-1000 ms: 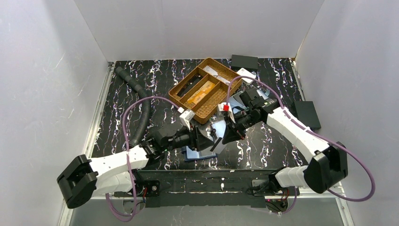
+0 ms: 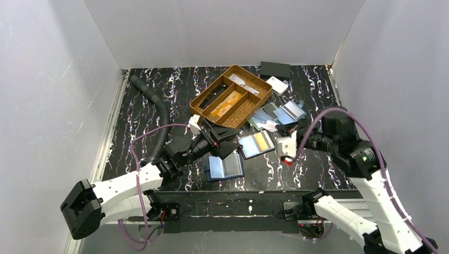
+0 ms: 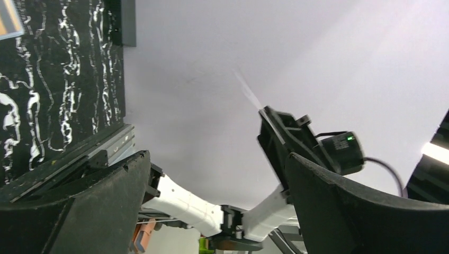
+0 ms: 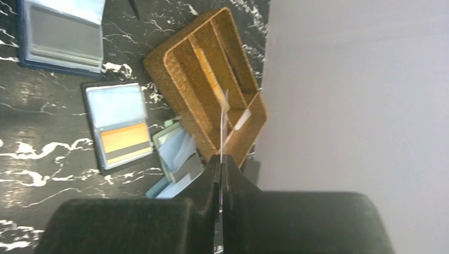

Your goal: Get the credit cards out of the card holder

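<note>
A card holder with a yellow card [image 2: 262, 142] lies open mid-table; a navy holder [image 2: 225, 166] with a grey sleeve is nearer the front edge, and more open holders [image 2: 288, 111] lie at back right. My left gripper is open and empty, above the table near the middle holder. My right gripper is shut on a thin card [image 4: 223, 127], seen edge-on, raised over the table's right side. In the left wrist view that card is a pale, blurred strip above the right gripper.
A wicker tray [image 2: 249, 106] with compartments sits at the back middle. A black box [image 2: 274, 69] and white item [image 2: 277, 85] are behind it. A grey hose [image 2: 159, 121] runs along the left. Walls enclose the sides and back.
My right gripper has moved away from the left one, to the right, with the thin card. My left arm has shifted and turned near the middle.
</note>
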